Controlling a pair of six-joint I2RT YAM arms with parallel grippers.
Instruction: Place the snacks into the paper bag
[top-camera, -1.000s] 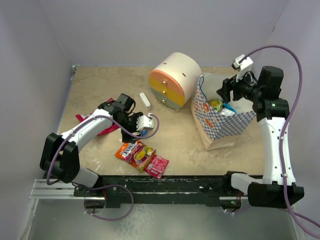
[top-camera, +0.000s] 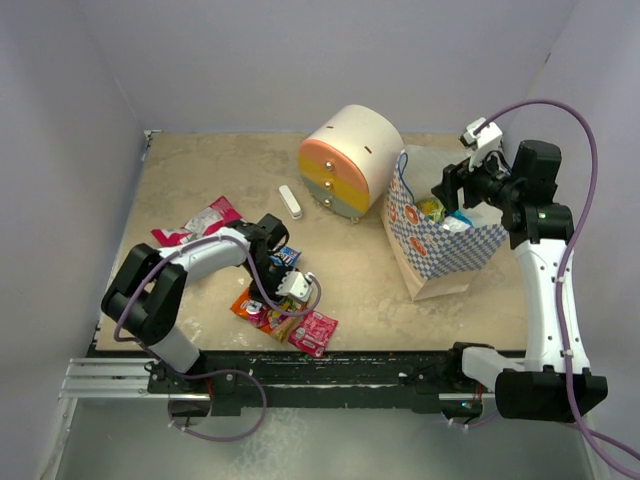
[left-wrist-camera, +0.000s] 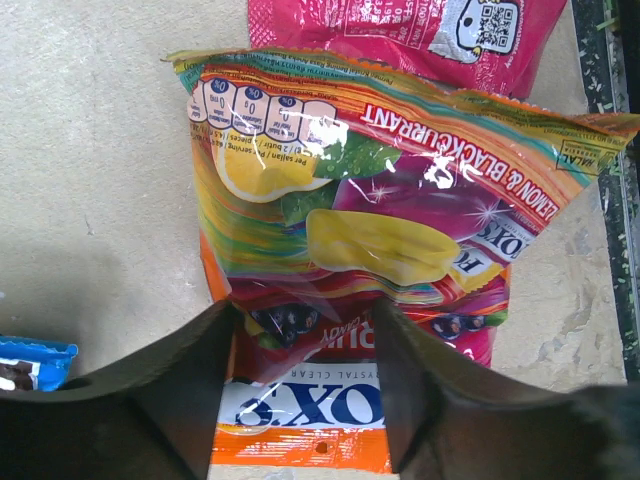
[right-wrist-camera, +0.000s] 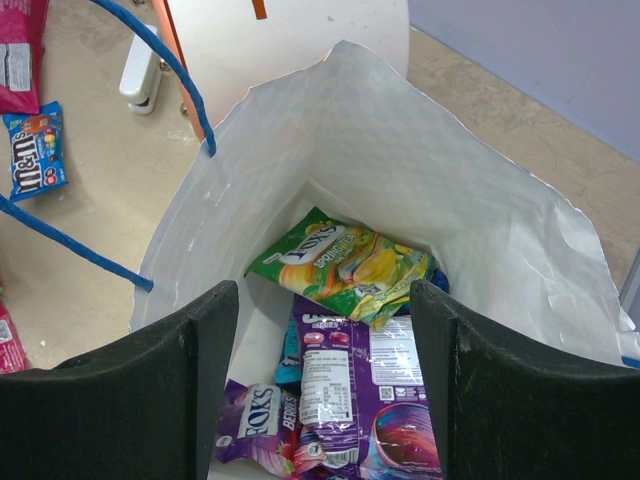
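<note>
In the left wrist view, a colourful lemon-and-blackcurrant FOX'S pouch lies creased, its near end orange. My left gripper is low over the one FOX'S pouch, its fingers apart and the pouch's creased lower part between them. Beside it lies a pink pouch. A small blue packet and red packets are farther back. The patterned paper bag stands open at the right, holding a green FOX'S pouch and purple packs. Above its mouth, my right gripper is open and empty.
A white barrel-shaped drawer box stands left of the bag, and a small white object lies before it. The bag's blue handle loops up near the right gripper. Bare table separates the snacks from the bag.
My left gripper has moved down and toward the table's front edge, from near the blue packet onto the FOX'S pouch. The right arm has lowered slightly over the bag.
</note>
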